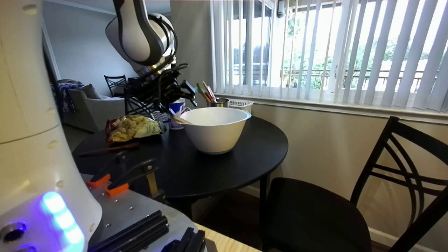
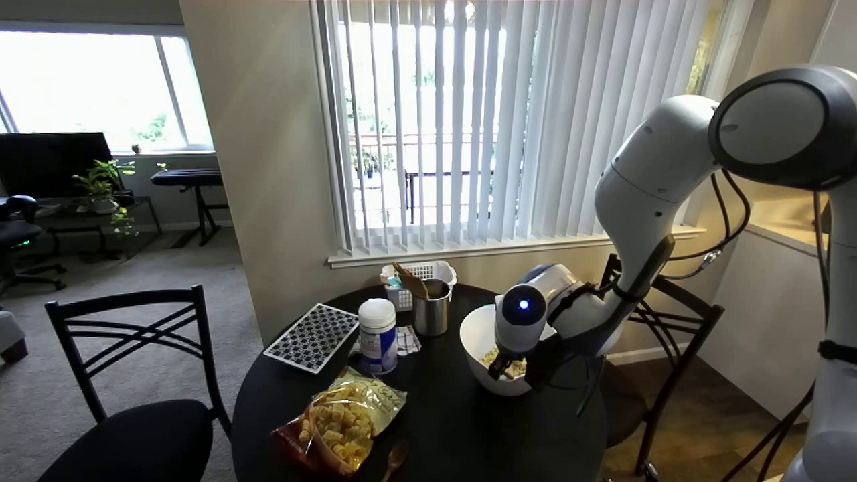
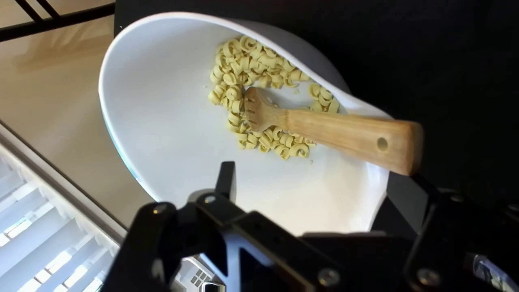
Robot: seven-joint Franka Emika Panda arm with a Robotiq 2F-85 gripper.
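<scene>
A large white bowl (image 3: 160, 107) with curled pale pasta (image 3: 243, 65) in its bottom fills much of the wrist view. Inside it rests a wooden fork-like utensil (image 3: 335, 131), its tines among the pasta and its handle leaning out over the rim. My gripper is open, one finger (image 3: 227, 181) over the bowl's interior and the other near the handle's end. Nothing is held between them. In exterior view 1 the gripper (image 1: 183, 100) hangs by the left rim of the bowl (image 1: 214, 132), above the utensil handle (image 1: 181, 120).
Left of the bowl lie an open pasta bag (image 2: 341, 426) and a wooden spoon (image 2: 396, 458). A white canister (image 2: 377, 337), a metal utensil pot (image 2: 432, 309) and a white basket (image 2: 442, 272) stand behind. The black table (image 1: 252, 147) is clear right of the bowl.
</scene>
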